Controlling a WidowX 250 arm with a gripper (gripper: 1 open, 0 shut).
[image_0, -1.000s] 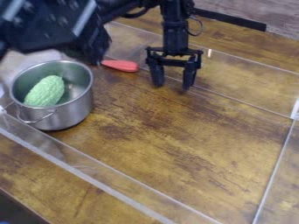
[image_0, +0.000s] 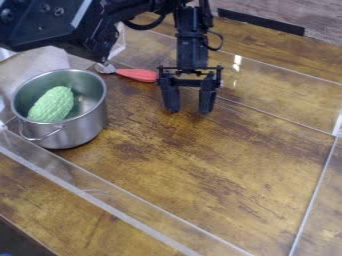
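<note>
My black gripper (image_0: 189, 92) hangs open over the wooden table at upper middle, its fingers pointing down with nothing seen between them. Just left of it, a red-handled utensil (image_0: 138, 74) lies on the table, its far end pale. At the left stands a steel pot (image_0: 83, 126) holding a light green, ridged object (image_0: 52, 105), which looks like a cabbage or similar vegetable.
The wooden table (image_0: 221, 180) is bare across the front and right, with clear strips along it. A pale, partly hidden item sits behind the pot at the far left edge. The arm covers the upper left.
My gripper has moved a little left and toward the front, closer to the red-handled utensil. The pot and its contents have not moved.
</note>
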